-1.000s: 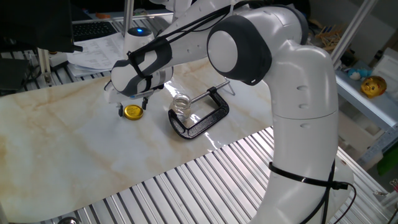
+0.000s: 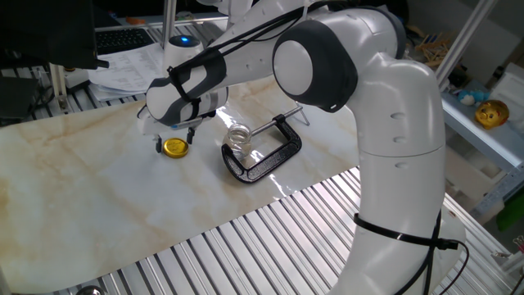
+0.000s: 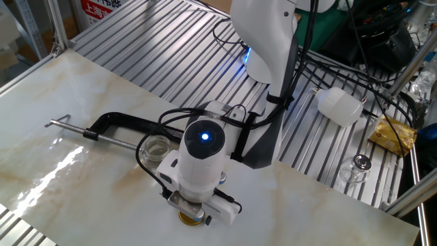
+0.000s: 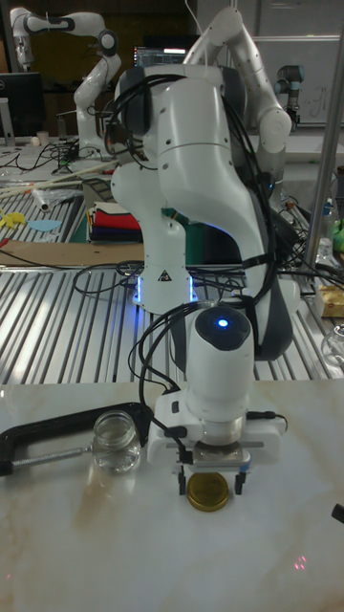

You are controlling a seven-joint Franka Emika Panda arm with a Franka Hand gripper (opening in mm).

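A round gold lid (image 2: pixel 175 148) lies flat on the marbled tabletop. My gripper (image 4: pixel 212 484) is open, its two dark fingers spread to either side of the lid as seen in exterior view 3, and it points down. Whether the fingertips touch the lid or the table cannot be told. In exterior view 2 the hand covers most of the lid (image 3: pixel 191 218). A clear glass jar (image 4: pixel 116 443) without a lid stands upright beside the hand, held in the opening of a black C-clamp (image 2: pixel 264 165) that lies on the table.
The clamp's steel screw (image 3: pixel 109 139) reaches the jar's side. Beyond the table, on the slatted metal surface, are a white bulb (image 3: pixel 339 106), a small jar (image 3: pixel 356 168) and a gold packet (image 3: pixel 392 134). The tabletop left of the lid in exterior view 1 is clear.
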